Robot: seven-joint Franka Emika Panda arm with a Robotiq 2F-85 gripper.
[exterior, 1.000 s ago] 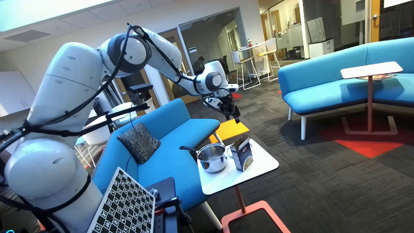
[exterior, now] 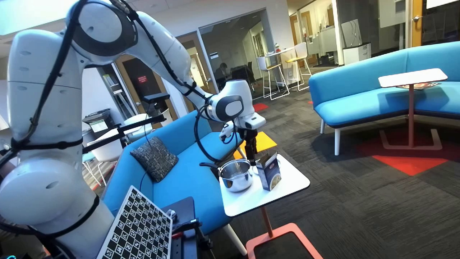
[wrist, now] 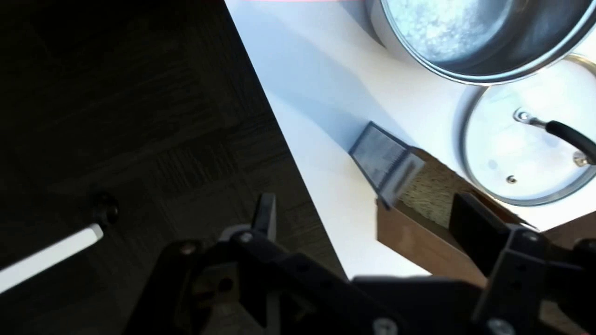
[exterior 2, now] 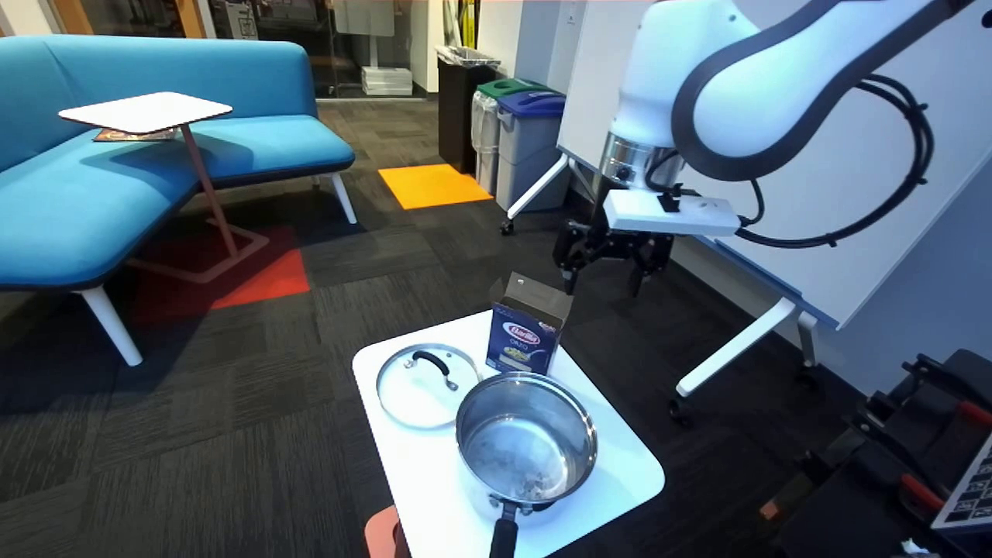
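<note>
On the small white table [exterior 2: 437, 502] stands a steel pot [exterior 2: 526, 445] with a black handle; its inside looks empty. A glass lid [exterior 2: 425, 398] with a black handle lies flat beside it. The dark blue Barilla orzo box [exterior 2: 522, 327] is upright near the table's edge, its top flap raised. In the wrist view grains show inside the open top of the box [wrist: 433, 240]. My gripper [exterior 2: 602, 279] is open and empty, higher than the table and off to the side of the box. One of its fingers [wrist: 475, 231] overlaps the box in the wrist view; contact cannot be told.
A blue sofa [exterior: 189, 181] runs close along the table. A whiteboard on a wheeled stand [exterior 2: 744, 358] is near the arm's side. Bare table surface [wrist: 329, 190] lies between the box and the table's edge.
My arm has drawn back toward its base and the gripper has come lower, closer to the pot and the box. Its fingers now point downward. The pot and box have not moved.
</note>
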